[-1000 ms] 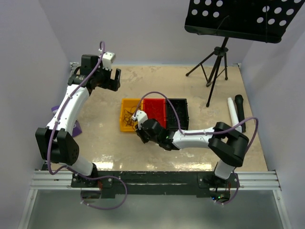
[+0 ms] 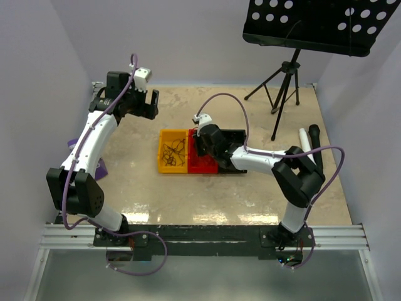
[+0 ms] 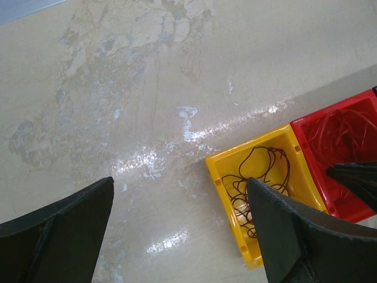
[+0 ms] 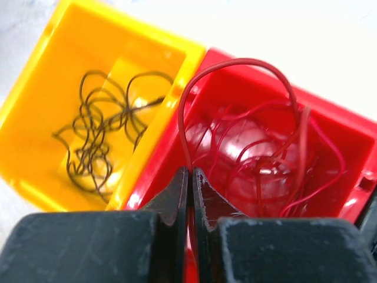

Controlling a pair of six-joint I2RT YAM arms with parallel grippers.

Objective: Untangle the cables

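Note:
Over the red bin my right gripper is shut on a red cable, which loops up and back into the bin. More red cable strands lie loosely coiled inside it. In the yellow bin beside it rests a tangle of dark cables, also visible in the left wrist view. My left gripper stands open above bare table at the left, with nothing between its fingers. From above, my right arm covers much of the red bin.
A black bin adjoins the red one on the right, partly hidden by my right arm. A black music stand rises at the back right. White and black rods lie at the right edge. The table in front of the bins is clear.
My right gripper has moved from in front of the yellow bin back and right to over the red bin, where a loop of red cable stands up. The left arm has stayed still.

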